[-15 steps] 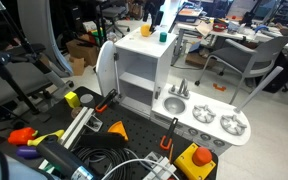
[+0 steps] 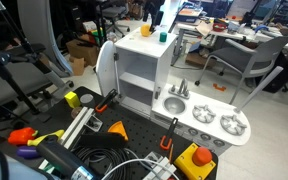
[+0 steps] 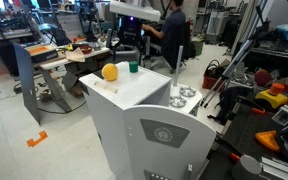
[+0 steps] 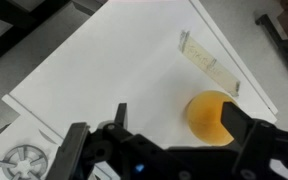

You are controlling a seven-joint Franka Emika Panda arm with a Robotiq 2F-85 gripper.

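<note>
On the white cabinet top [image 3: 139, 85] stands a yellow rounded object [image 3: 110, 72], with a small green cup [image 3: 134, 67] beside it. From the wrist view, the yellow object [image 4: 204, 116] appears toward the right finger, which covers part of its edge. My gripper is over the top with its fingers wide apart and nothing between them. In exterior view 1, the yellow object [image 2: 145, 30] and the green cup [image 2: 163, 37] are on the cabinet below the dark gripper, which is small there. The green cup cannot be made out in the wrist view.
A strip of tape [image 4: 209, 65] lies on the cabinet top. The cabinet's door [image 3: 169, 145] hangs open. Beside the cabinet is a toy sink and stove panel [image 2: 199, 112] with a faucet [image 2: 182, 88]. Much of the white top is bare.
</note>
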